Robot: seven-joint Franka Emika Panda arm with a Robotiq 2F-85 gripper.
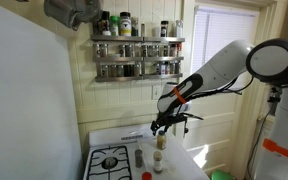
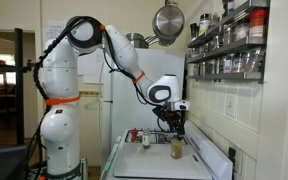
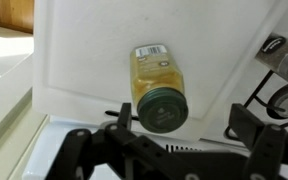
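Note:
A glass jar [image 3: 156,80] with yellowish contents, a dark green lid and a barcode label stands on the white counter, centred in the wrist view. The same jar [image 1: 161,143] shows in exterior view 1, and in exterior view 2 the jar [image 2: 177,150] sits near the counter's wall side. Just above it hangs my gripper, its fingers spread wide to either side of the lid with nothing held. From outside, the gripper [image 1: 155,130] appears slightly left of the jar's top; the gripper [image 2: 172,131] also shows close over it in exterior view 2.
Several small containers stand nearby, including a pale one [image 1: 158,156], a grey one [image 1: 139,158] and a red-topped one [image 1: 147,176]. A gas stove [image 1: 110,162] lies to the left. Loaded spice shelves [image 1: 137,50] line the wall above. Bare counter [image 1: 184,165] extends rightward.

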